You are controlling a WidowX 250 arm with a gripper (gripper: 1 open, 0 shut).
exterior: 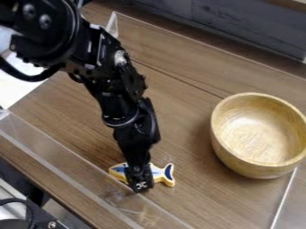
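Note:
My black gripper [139,178] is lowered over a small blue, white and yellow fish-shaped object [165,176] lying on the wooden table near the front. Its open fingertips sit down at the fish's middle; whether they touch it is hard to tell. The fish's head and tail show on either side of the gripper.
A wooden bowl [257,156] stands to the right. A clear plastic edge [72,177] runs along the table's front. The wooden surface [185,89] behind is clear, up to a dark back wall [221,31].

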